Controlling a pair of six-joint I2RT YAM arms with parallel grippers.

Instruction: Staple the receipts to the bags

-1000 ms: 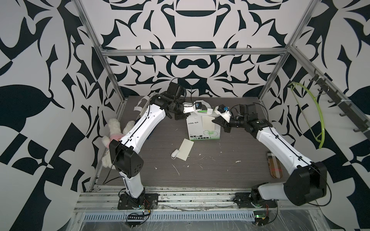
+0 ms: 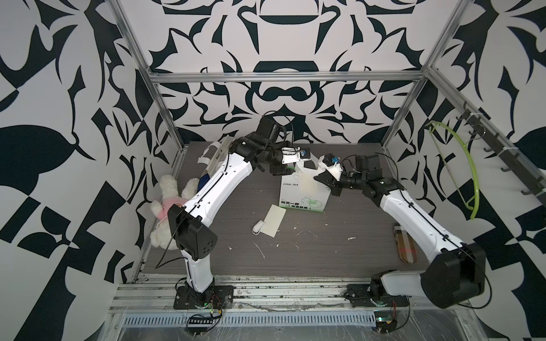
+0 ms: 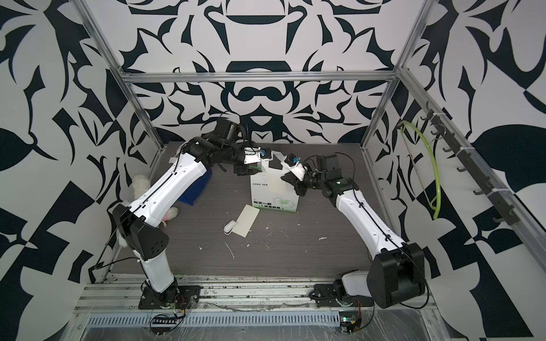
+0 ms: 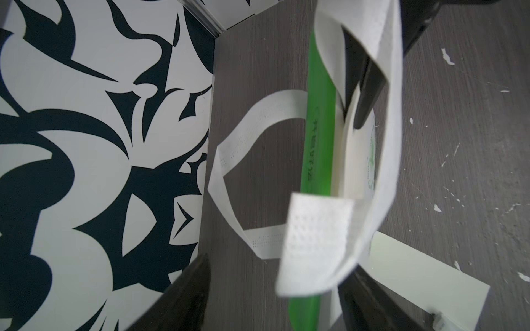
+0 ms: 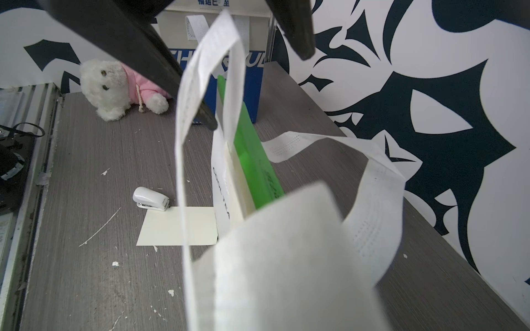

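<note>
The white and green COOL TEA bag [image 2: 293,199] stands at the table's middle, a cream receipt [image 2: 308,187] against its front. My right gripper [image 2: 322,177] is at its right upper edge; in the left wrist view its dark fingers [image 4: 368,99] are closed at the rim and receipt. My left gripper is open above the bag, its fingers [image 4: 190,295] wide apart, with a blurred white handle strap [image 4: 317,237] in front. That strap hides the right gripper's tips in the right wrist view. A white stapler [image 5: 149,198] lies beside another cream receipt [image 5: 176,226].
A blue and beige bag [image 5: 251,82] stands at the left, near a white plush toy [image 5: 110,88] in pink. A plaid case [image 2: 405,243] lies at the right edge. The front of the table is clear except for small paper scraps.
My left gripper has moved right across the bag's top. The bag has shifted slightly right and turned, its right side lower. The right gripper has moved very little.
</note>
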